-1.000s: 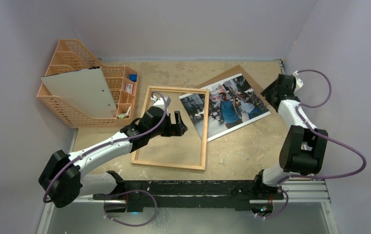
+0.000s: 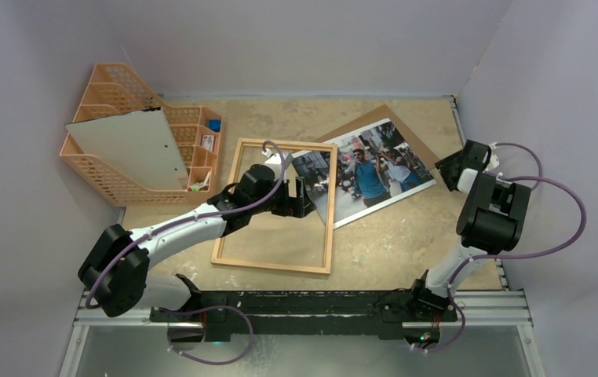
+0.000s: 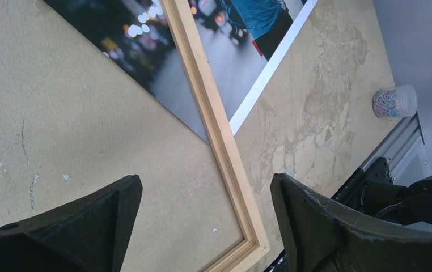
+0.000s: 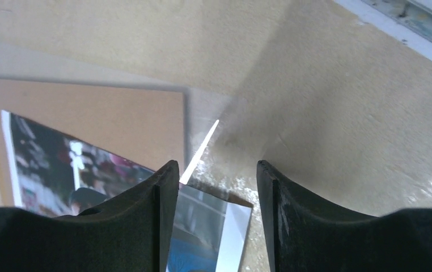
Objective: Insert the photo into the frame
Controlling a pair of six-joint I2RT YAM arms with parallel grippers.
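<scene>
The wooden frame lies flat, its right bar across the photo's left corner. The photo is tilted on the table, mostly right of the frame, over a brown backing board. My left gripper hangs over the frame's inside; in the left wrist view its fingers are open and empty, with the frame bar beyond them. At the photo's right corner, my right gripper has its fingers apart. The white-bordered corner appears between and below them, not visibly gripped.
An orange organizer with a white panel stands at the back left. What looks like a clear sheet reaches past the board. A jar of pins stands near the right wall. Bare table lies in front of the photo.
My right gripper has moved toward the front and slightly right, near the photo's right corner. The left gripper has shifted right over the frame. Photo and frame look unmoved.
</scene>
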